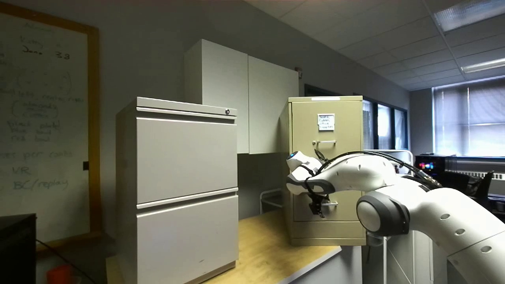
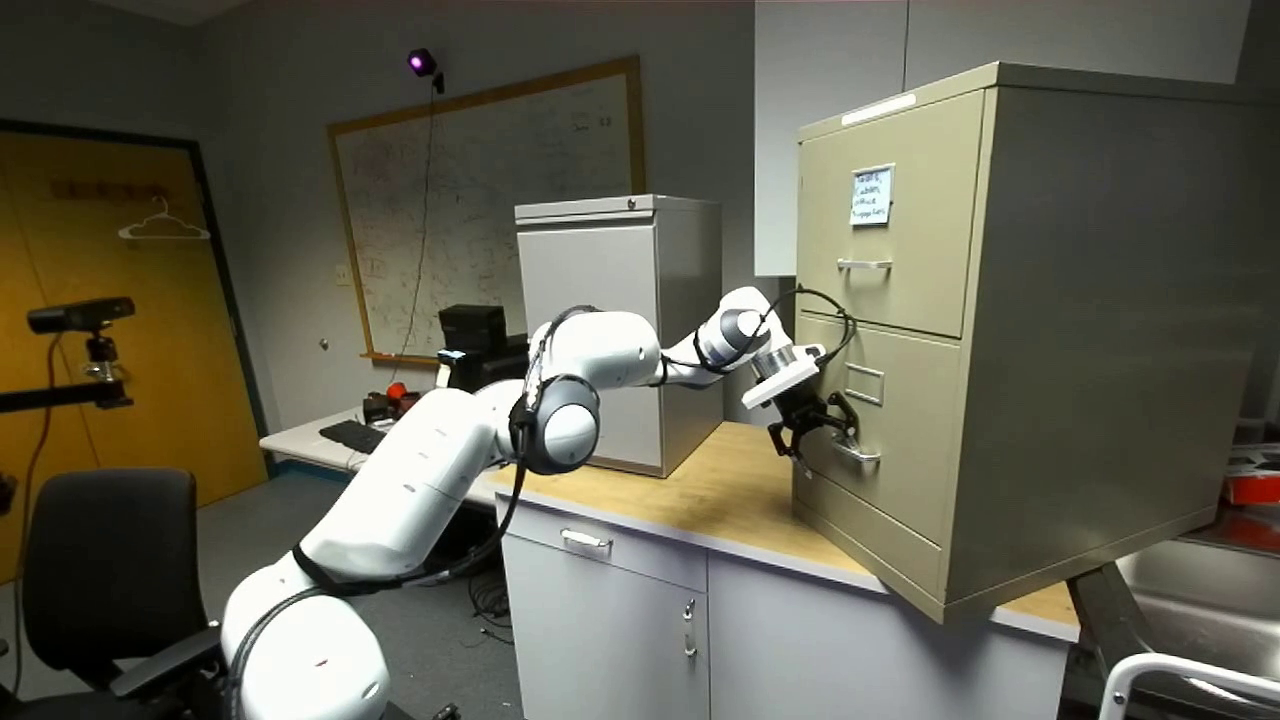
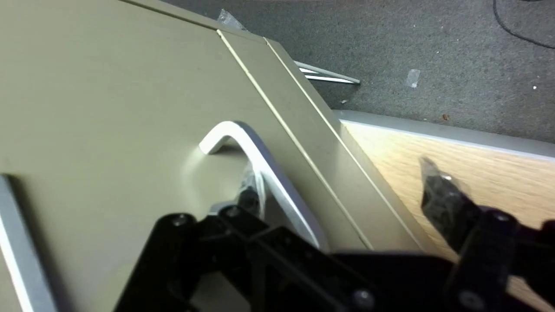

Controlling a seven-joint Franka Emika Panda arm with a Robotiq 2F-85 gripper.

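Observation:
A tan filing cabinet [image 2: 894, 396] stands on the counter with both of its drawers closed. On the lower drawer is a silver handle [image 3: 275, 177], large in the wrist view. My gripper [image 2: 817, 442] is at this handle with its fingers wide apart. One of the fingertips [image 3: 251, 188] shows behind the bar, on the drawer-face side. Its opposite finger [image 3: 447, 208] stays out in front, well clear of the bar, so the handle runs between them ungripped. Exterior view 1 shows the gripper [image 1: 317, 208] dark and small at the drawer front.
A light grey cabinet [image 1: 187, 161] stands farther along the wooden counter [image 1: 265, 236], with bare wood between the two cabinets. The upper drawer's handle [image 2: 864, 264] sits above my wrist. Wall cupboards [image 1: 273, 106] hang behind.

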